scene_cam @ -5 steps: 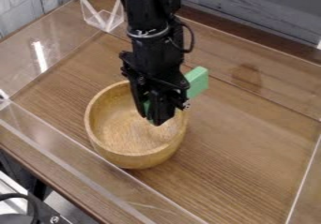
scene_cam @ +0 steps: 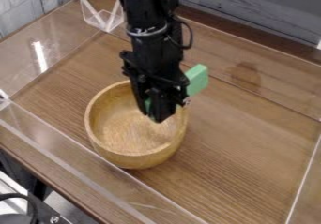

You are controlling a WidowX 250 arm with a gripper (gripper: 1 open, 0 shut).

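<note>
A round tan bowl [scene_cam: 123, 134] sits on the wooden table left of centre. The black arm reaches down from the top, its gripper [scene_cam: 158, 102] over the bowl's back right part. A mint-green object [scene_cam: 196, 80] shows at the gripper's right side, partly behind it, with more green between the dark fingers. The gripper looks shut on it, though the fingertips are hard to make out.
The wooden table [scene_cam: 238, 162] is clear to the right and front. White straps or plastic lie at the left edge, and a black cable at the lower left corner.
The gripper and green object have shifted very slightly; otherwise little has changed.
</note>
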